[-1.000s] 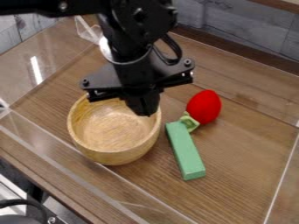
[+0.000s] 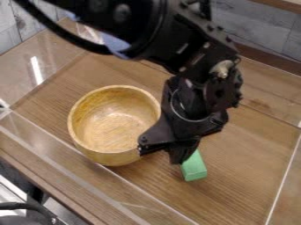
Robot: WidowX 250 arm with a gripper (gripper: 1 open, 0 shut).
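Note:
The black gripper (image 2: pixel 167 149) is low over the wooden table, between a pale round bowl (image 2: pixel 100 123) on its left and a green block (image 2: pixel 193 171) just below it on the right. The block is partly hidden by the gripper. The fingers look shut, with nothing visible between them.
The wooden table (image 2: pixel 235 193) is clear at the right and front. Black cables (image 2: pixel 24 206) lie past the table's lower-left edge. The back is partly hidden by the arm.
The arm has moved down and right, toward the green block. The red object seen a second ago at the right is now out of sight behind it.

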